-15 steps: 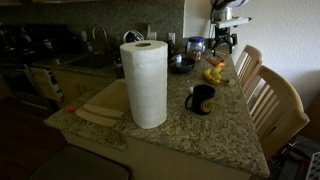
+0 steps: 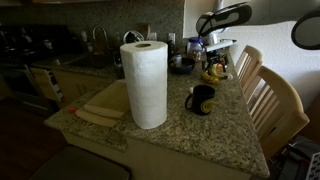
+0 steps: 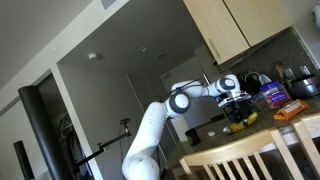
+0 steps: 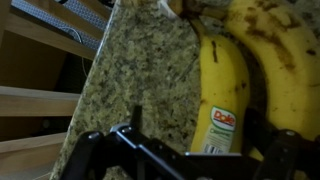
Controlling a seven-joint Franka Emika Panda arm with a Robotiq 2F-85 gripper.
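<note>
A bunch of yellow bananas (image 4: 222, 85) lies on the granite counter, its stem toward the top of the wrist view. The near banana carries a Dole sticker, and brown spots mark the one beside it. My gripper is open over the bunch, with the stickered banana showing between its fingers; whether they touch it I cannot tell. In exterior view 1 the bananas (image 2: 213, 74) are at the counter's far end under the arm, and exterior view 2 shows them (image 3: 236, 127) below the wrist.
A paper towel roll (image 2: 148, 85), a black mug (image 2: 201, 100) and a cutting board (image 2: 108, 101) occupy the nearer counter. Close by the bananas are a dark bowl (image 2: 181, 65) and an orange package (image 3: 291, 109). Wooden chairs (image 2: 275, 105) line the right edge.
From the far end of the counter, my gripper has come nearer and lower, over the bananas. The arm now reaches across the upper right of exterior view 1. The bananas appear unmoved.
</note>
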